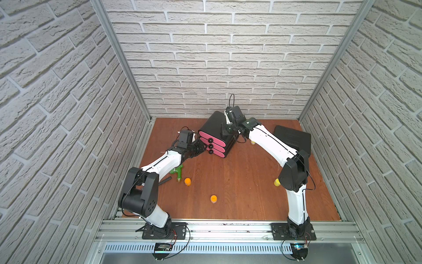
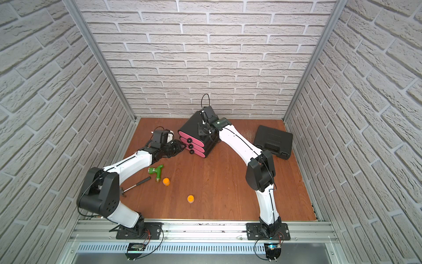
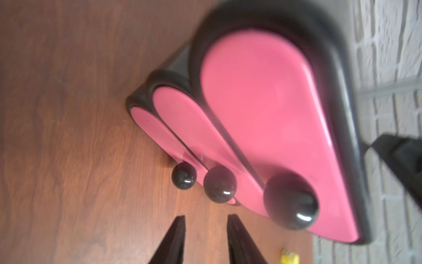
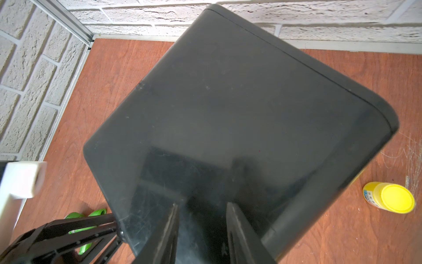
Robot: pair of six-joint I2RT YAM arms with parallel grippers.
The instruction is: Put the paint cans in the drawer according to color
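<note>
A black cabinet (image 4: 237, 101) with three pink drawers (image 1: 212, 136) and round black knobs (image 3: 219, 184) stands at the table's back middle, its drawers closed. My left gripper is before the fronts, fingers apart with nothing between them, below the knobs in its wrist view. Over the cabinet's top is my right gripper; its fingers show a gap with only dark surface behind, and whether they grasp anything is unclear. Two orange paint cans (image 1: 187, 181) stand at front left and front middle. One yellow can (image 1: 277, 181) is by the right arm, another yellow can (image 4: 391, 197) beside the cabinet.
A green toy drill (image 2: 156, 171) and a dark-handled hammer (image 2: 137, 185) lie at left near the left arm. A black case (image 2: 273, 141) lies at the back right. The front middle of the table is mostly clear.
</note>
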